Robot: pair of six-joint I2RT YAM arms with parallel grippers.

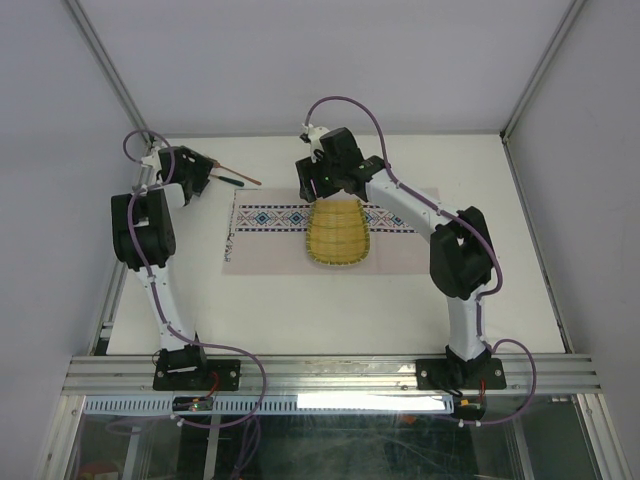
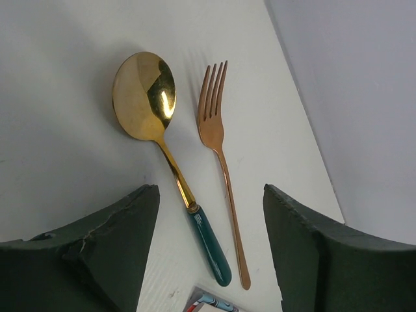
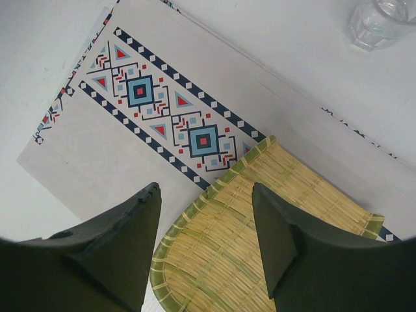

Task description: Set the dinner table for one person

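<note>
A gold spoon with a green handle (image 2: 209,244) and a copper fork (image 2: 212,120) lie on the white table at the back left. My left gripper hovers open over the spoon's handle, the fingers either side of it. A woven yellow tray (image 1: 337,235) rests on the patterned placemat (image 1: 260,255). My right gripper is open above the tray's upper edge, nothing between its fingers. A clear glass (image 3: 376,23) stands behind the placemat in the right wrist view, mostly hidden by the arm from above.
A corner of the patterned placemat shows at the bottom of the left wrist view. The front strip of table (image 1: 290,315) is clear, as is the far right side. Walls border the table at the back and sides.
</note>
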